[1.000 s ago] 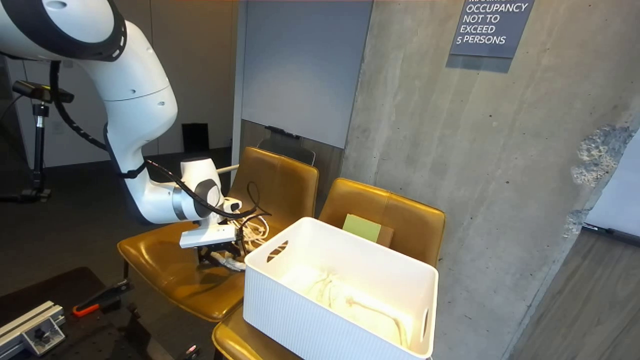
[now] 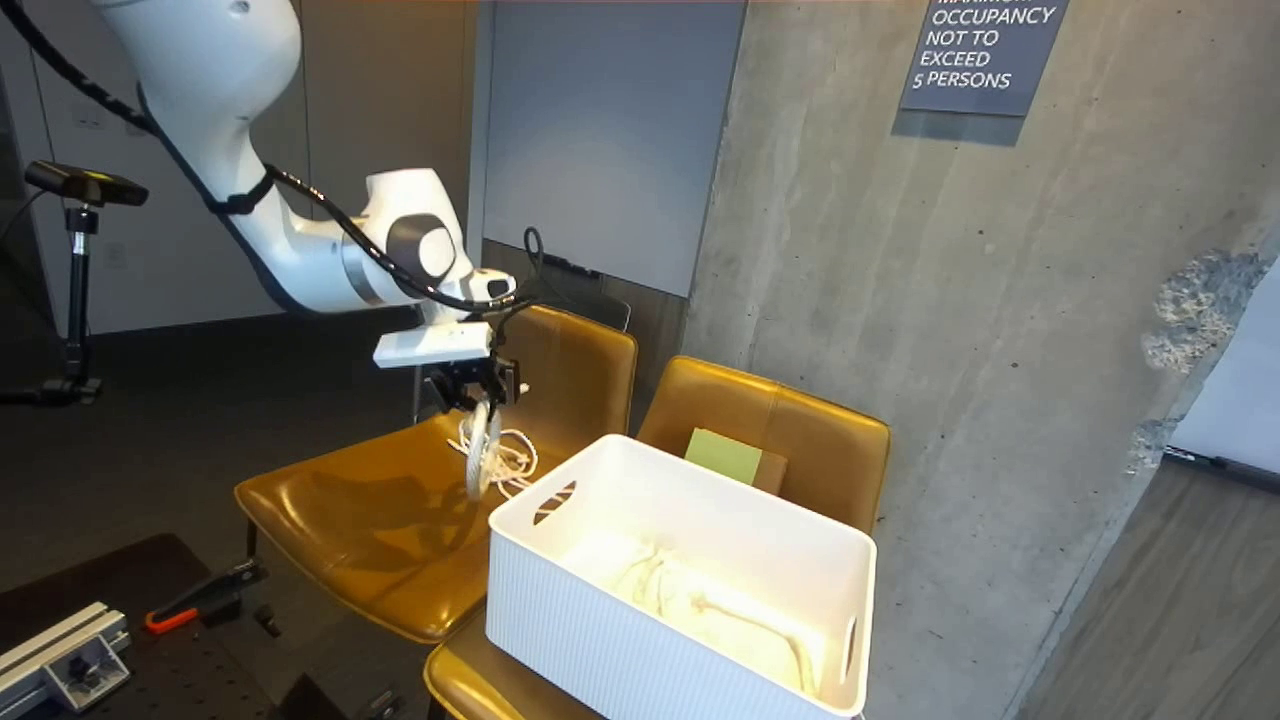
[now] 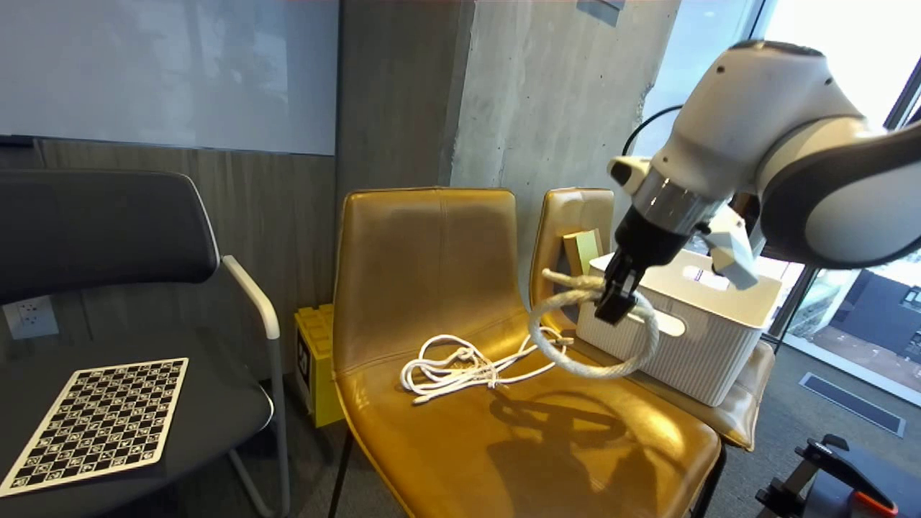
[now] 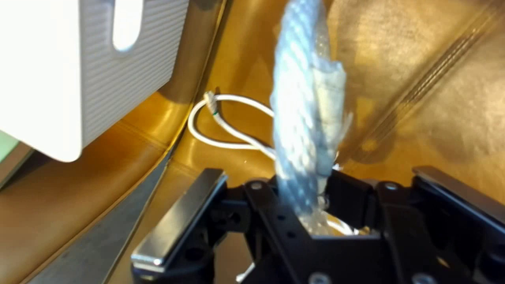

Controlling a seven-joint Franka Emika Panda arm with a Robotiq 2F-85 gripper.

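Observation:
A thick white rope ring hangs above the front chair seat, its upper part pinched in my gripper. Exterior view 1 has the ring nearly edge-on below the gripper, left of the white box. Seen from the wrist, the rope rises blurred between the dark fingers, and my gripper is shut on it. A thinner white cord lies loosely coiled on the seat behind the ring. Inside the box are pale rope-like pieces.
The box stands on the neighbouring tan chair, with a green-and-brown block behind it against the backrest. A black chair holding a patterned board stands left in exterior view 2. Bare seat lies below the ring.
My arm has risen from low over the seat. The ring, partly seen near the seat before, now hangs clear in the air below the gripper. The box has not moved.

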